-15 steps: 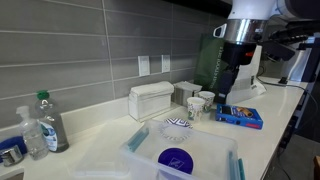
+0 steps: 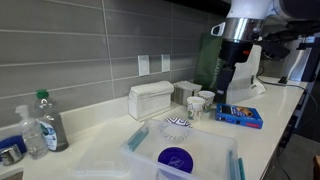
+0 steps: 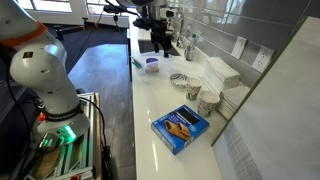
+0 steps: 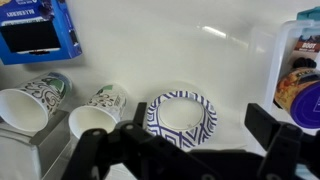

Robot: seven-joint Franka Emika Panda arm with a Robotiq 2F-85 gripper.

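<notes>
My gripper is open above the counter, its two black fingers (image 4: 262, 123) wide apart and nothing held between them. Below and between them in the wrist view lies a white bowl (image 4: 153, 123) with a dark patterned rim. In exterior view 1 the gripper (image 2: 222, 92) hangs high over the counter, well clear of the objects. The same bowl (image 3: 179, 79) rests on the white counter in exterior view 2. Two patterned white cups, one nearer the bowl (image 4: 109, 101) and another beside it (image 4: 47, 94), lie toward the left of the wrist view.
A clear plastic bin (image 2: 205, 146) holds a jar with a purple lid (image 2: 176, 160). A blue box (image 3: 180, 128) lies on the counter past the cups. Soap bottles (image 2: 49, 121) stand by the tiled wall. The counter's near stretch (image 3: 146, 103) is bare.
</notes>
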